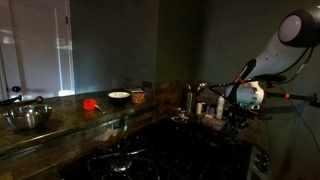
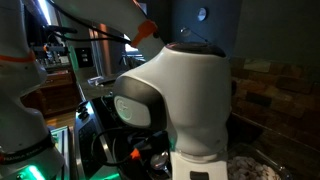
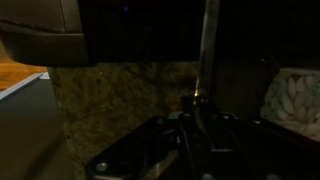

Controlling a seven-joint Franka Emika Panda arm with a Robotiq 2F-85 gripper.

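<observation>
In the wrist view my gripper is shut on a long, thin, shiny object [image 3: 208, 50], perhaps a utensil handle, which runs up and away from the fingers. Its far end cannot be made out against the dark. Exterior view 1 has my gripper [image 1: 238, 118] low over the counter at the far right, too dark for detail. The arm's white wrist housing [image 2: 195, 100] fills the middle of exterior view 2 and hides the fingers there.
A container of pale, rounded pieces [image 3: 295, 100] lies right of the gripper. A dark stovetop [image 1: 150, 150] spreads across the middle. On the left counter stand a metal bowl [image 1: 27, 116], a red item [image 1: 90, 104], a bowl with a white inside and an orange pot [image 1: 138, 97].
</observation>
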